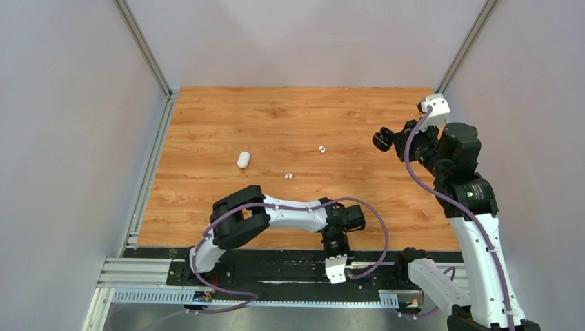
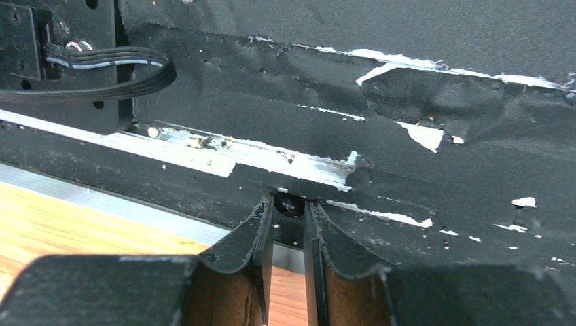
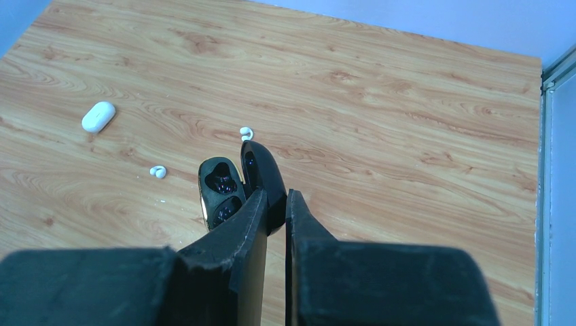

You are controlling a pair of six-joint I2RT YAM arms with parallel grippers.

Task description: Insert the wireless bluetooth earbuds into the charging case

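In the right wrist view, the black charging case (image 3: 221, 190) is gripped with its lid (image 3: 268, 170) raised. Its two glossy hollows face left; whether either is filled, I cannot tell. My right gripper is shut on the case, and in the top view the case (image 1: 381, 139) is held over the right part of the table. A small glossy black earbud (image 2: 290, 205) sits between the fingertips of my left gripper, mostly hidden by them. In the top view the left fingertips and this earbud are hidden behind the arm, near the table's front edge.
A white case (image 1: 244, 160) lies left of centre on the wooden table (image 1: 227, 124). Two small white earbuds lie nearby, one nearer and one farther back. The table's back half is otherwise clear.
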